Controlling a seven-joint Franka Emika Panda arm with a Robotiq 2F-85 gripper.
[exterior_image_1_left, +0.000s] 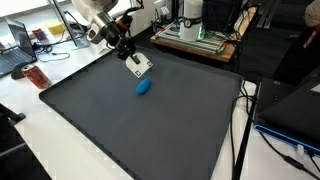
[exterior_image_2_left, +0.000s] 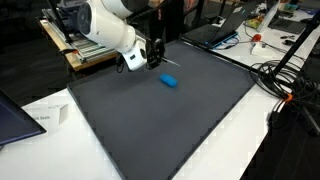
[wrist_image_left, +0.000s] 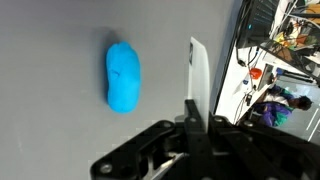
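Observation:
A thin white card is pinched in my gripper, which is shut on its lower end in the wrist view. Seen there nearly edge-on, the card stands out from the fingertips and bears a small dark mark. Exterior view 2 shows it only as a thin pale line. A blue rounded object lies on the dark table, apart from the gripper, to the left of the card in the wrist view. The same blue object sits just in front of the gripper in exterior view 2.
The dark tabletop is otherwise largely bare, with broad free room in front of the blue object. A red can stands by the table's left edge in exterior view 1. Black cables lie beyond the table in exterior view 2.

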